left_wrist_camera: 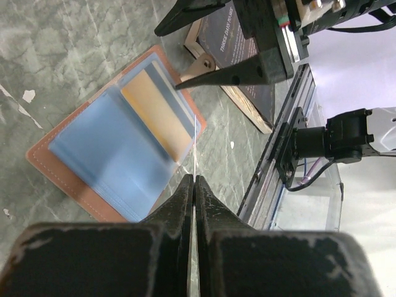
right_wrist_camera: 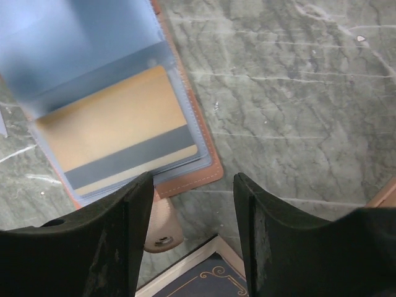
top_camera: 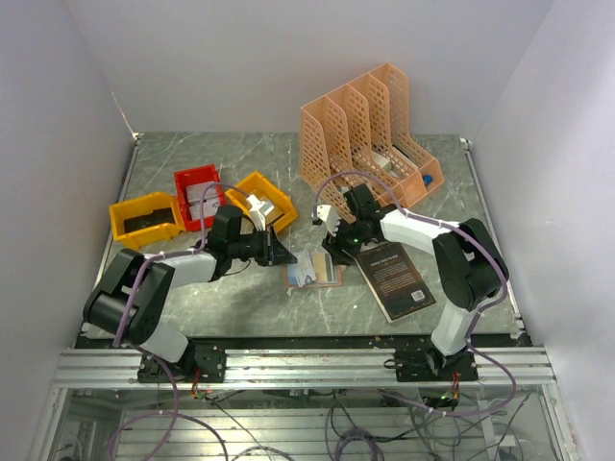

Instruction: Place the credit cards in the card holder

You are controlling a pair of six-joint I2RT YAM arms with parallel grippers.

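The card holder [left_wrist_camera: 117,154] lies spread on the table, brown outside and pale blue inside. A beige card with a grey stripe [right_wrist_camera: 120,127] sits in the slot at its right end. My left gripper is shut on a thin card [left_wrist_camera: 195,145], seen edge-on and standing up over the holder; the top view shows its pale face [top_camera: 307,266]. At the holder's right end, my right gripper is part open. The holder's brown tab [right_wrist_camera: 163,229] shows beside its left finger [right_wrist_camera: 137,210]; I cannot tell whether they touch.
A dark book [top_camera: 396,280] lies just right of the holder. Behind stand a beige file rack [top_camera: 338,134], yellow bins [top_camera: 144,206] and a red bin [top_camera: 183,182]. The table in front of the holder is clear.
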